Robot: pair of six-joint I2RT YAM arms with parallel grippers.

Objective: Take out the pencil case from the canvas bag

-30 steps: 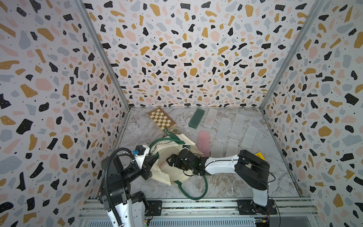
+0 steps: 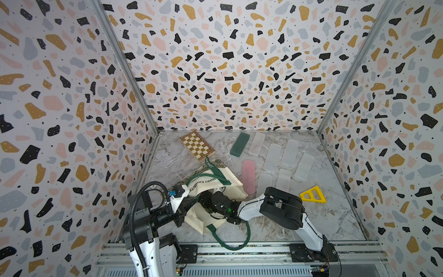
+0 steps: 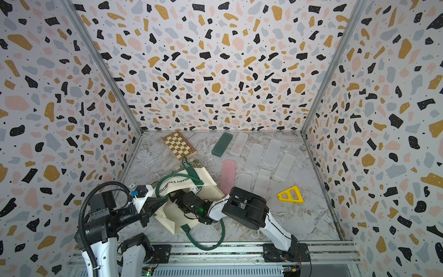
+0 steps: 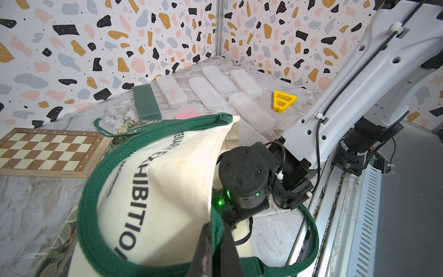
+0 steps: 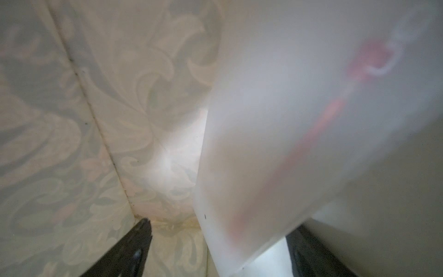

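The canvas bag (image 2: 217,180) lies on its side with green straps and its mouth open. My left gripper is shut on a green strap at the bag's edge. My right gripper (image 2: 205,199) reaches deep inside the bag. In the right wrist view its fingers (image 5: 131,254) stand apart, with a translucent pencil case (image 5: 276,138) in front of and partly between them, showing a blurred pink zip pull. I cannot tell whether it touches them. The case is hidden in the top views.
Several translucent cases (image 2: 290,152), a pink case (image 2: 248,177) and a green case (image 2: 240,144) lie behind and right of the bag. A chessboard (image 2: 197,145) lies at the back left, a yellow triangle (image 2: 312,194) at the right. The right front table is fairly clear.
My right arm has moved left, deeper into the bag. The left gripper has shifted slightly down with the strap, and the bag's mouth has shifted with them.
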